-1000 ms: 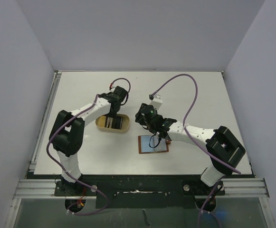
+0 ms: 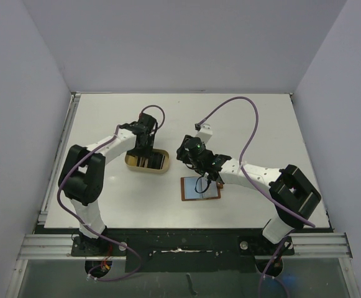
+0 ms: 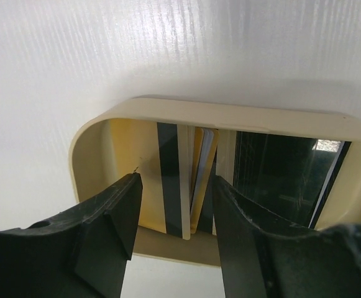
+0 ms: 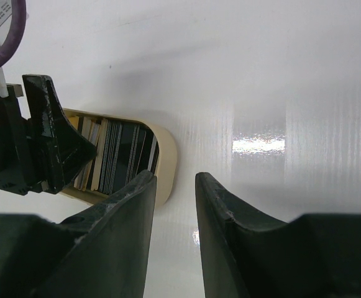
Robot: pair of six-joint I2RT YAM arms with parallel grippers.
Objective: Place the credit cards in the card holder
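Note:
A tan oval-cornered tray (image 2: 148,171) stands left of the table's middle. In the left wrist view, thin cards with a white-and-yellow edge (image 3: 204,171) stand on edge in it among dark and tan slats. Over the tray, my left gripper is open, its fingers astride these cards and a slat with nothing gripped. My right gripper is also open, the gap between its fingers narrower and empty; it hovers right of the tray. An open brown-edged, pale-blue-lined case (image 2: 191,189), perhaps the card holder, lies below the right arm, partly covered by a cable.
Dark panels (image 3: 279,171) fill the tray's right part, and a yellow panel shows at the left. The white table (image 2: 143,205) is clear in front of the tray and toward the back.
My left arm has shifted a little to the left over the tray and slightly toward the front. The right arm, tray and case have stayed in place.

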